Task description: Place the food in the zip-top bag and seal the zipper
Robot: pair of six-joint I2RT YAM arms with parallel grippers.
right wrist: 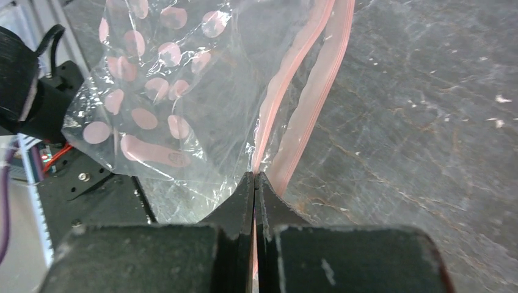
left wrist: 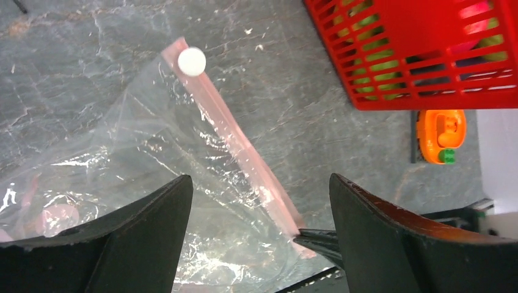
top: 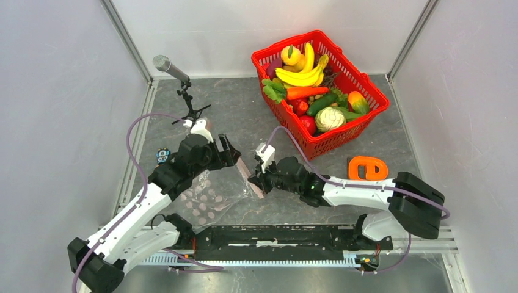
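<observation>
A clear zip top bag with pink dots (top: 204, 198) lies on the table, looking flat. Its pink zipper strip (left wrist: 241, 146) carries a white round slider (left wrist: 192, 61) at the far end. In the right wrist view two pink edges (right wrist: 303, 131) run apart from each other. My right gripper is shut on one of them, near the strip's front end, with a thin pink line between its fingers. My left gripper is open above the bag, its fingers wide apart and nothing between them. From above, it covers the strip's far end.
A red basket (top: 324, 143) full of fruit and vegetables stands at the back right. At the back left is a microphone on a tripod (top: 190, 101). An orange object (top: 368, 160) lies to the right. Bare table shows between the microphone and the basket.
</observation>
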